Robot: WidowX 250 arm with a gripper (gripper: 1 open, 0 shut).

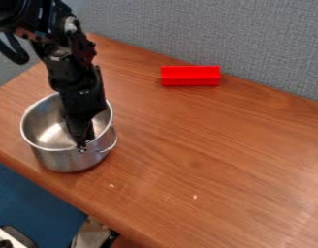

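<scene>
A shiny steel pot (pixel 50 139) with wire handles stands on the wooden table near its left front edge. My black gripper (pixel 82 145) points down into the pot at its right part, its tip low beside the inner wall. The fingers are dark and overlap, so how far apart they are and whether anything is between them is not clear.
A red block (pixel 190 76) lies at the back near the grey fabric wall (pixel 252 39). The wooden table (pixel 220 165) is clear across its middle and right. Blue material shows below the front edge at lower left.
</scene>
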